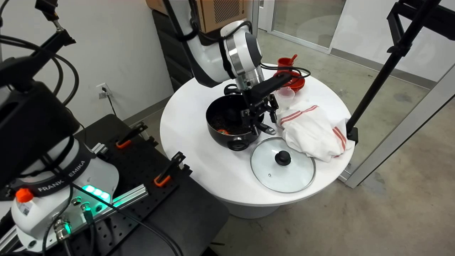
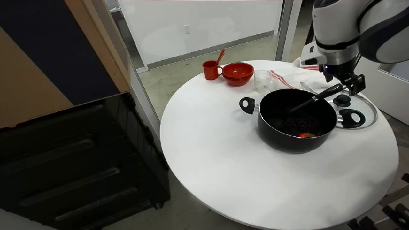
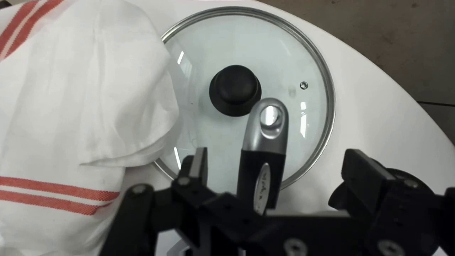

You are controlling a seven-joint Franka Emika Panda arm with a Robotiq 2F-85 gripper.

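Note:
A black pot (image 2: 291, 144) stands on the white round table, with dark contents and a red tomato-like piece (image 2: 307, 135) inside. A utensil with a black and grey handle (image 3: 264, 164) leans over the pot's rim, its lower end down in the pot. My gripper is open around that handle, one finger on each side, with visible gaps between handle and fingers. In the first exterior view, the gripper (image 1: 265, 115) sits low over the pot's right side. The glass lid (image 1: 273, 174) with its black knob lies flat on the table beside the pot.
A white towel with red stripes (image 1: 313, 132) lies bunched beside the lid. Red bowls (image 2: 237, 72), a red mug (image 2: 211, 70) and a clear measuring cup (image 2: 262, 80) stand at the table's far side. The table's (image 2: 214, 161) left and front areas are clear.

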